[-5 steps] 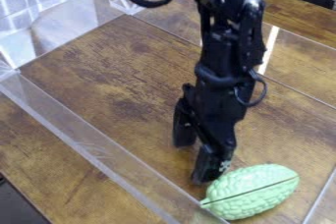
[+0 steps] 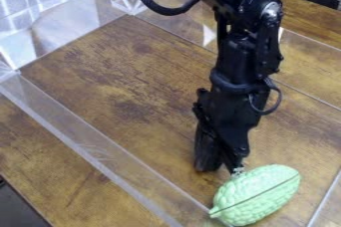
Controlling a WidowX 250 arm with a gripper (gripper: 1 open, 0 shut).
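Observation:
A pale green, bumpy oval object with a dark seam (image 2: 256, 193) lies on the wooden floor at the lower right. Just behind its upper left end, my black gripper (image 2: 218, 161) reaches down to the floor. The fingertips are dark and partly hidden by the gripper body, so whether they touch the green object is unclear. Nothing shows held in them, and the gripper looks shut.
Clear plastic walls (image 2: 94, 156) edge the brown wooden surface (image 2: 114, 87) on the left, back and front. A white gridded thing (image 2: 47, 2) stands at the back left. The middle and left of the floor are clear.
The gripper has shifted slightly over the last second, its lower end now a little farther from the green object's tip. The green object has moved very slightly.

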